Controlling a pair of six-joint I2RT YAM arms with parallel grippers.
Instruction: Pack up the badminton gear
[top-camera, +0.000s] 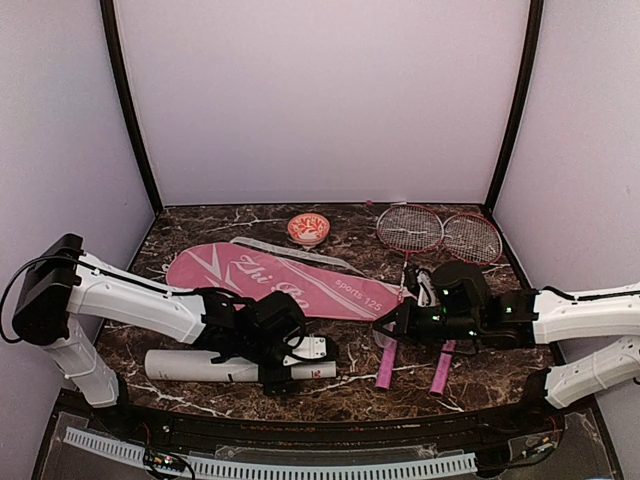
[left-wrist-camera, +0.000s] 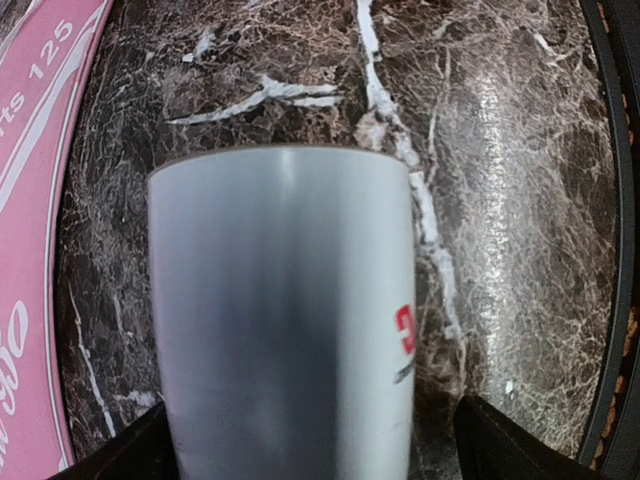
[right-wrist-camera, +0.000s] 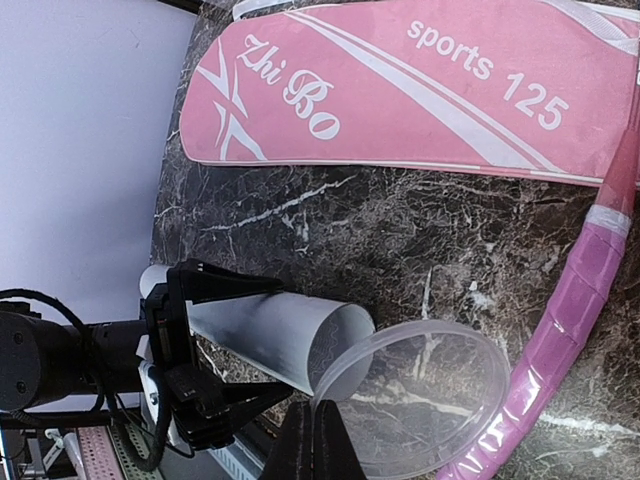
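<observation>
A white shuttlecock tube (top-camera: 190, 366) lies on its side at the front left, its open end (right-wrist-camera: 342, 345) facing right in the right wrist view. My left gripper is open, with one finger on each side of the tube near that end. The tube (left-wrist-camera: 285, 300) fills the space between the fingers in the left wrist view. My right gripper is shut on the rim of a clear round lid (right-wrist-camera: 430, 400), held off the tube's end. Behind lies the pink racket bag (top-camera: 230, 270). Two rackets (top-camera: 410, 228) (top-camera: 472, 238) with pink handles (top-camera: 441, 372) lie on the right.
An orange patterned bowl (top-camera: 308, 229) stands behind the bag. The dark marble table (top-camera: 350, 395) is bare between the tube and the handles. A black edge (top-camera: 300, 432) runs along its front, and pale walls enclose the other sides.
</observation>
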